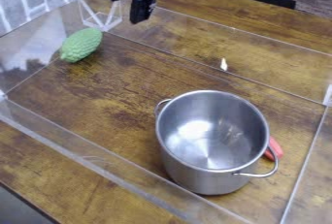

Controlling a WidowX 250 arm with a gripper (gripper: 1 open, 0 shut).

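My black gripper [131, 10] hangs at the top left, partly cut off by the frame edge, open, with nothing seen between its fingers. Below it and to the left lies a green bumpy vegetable [81, 45], like a bitter melon, on the wooden surface. A steel pot [212, 145] with two handles stands empty at the lower right, and a red object [274, 147] is partly hidden behind its right side.
Clear low walls enclose the work area [123, 102] on the wooden table. A small white piece [224, 65] lies toward the back right. The middle of the surface is bare.
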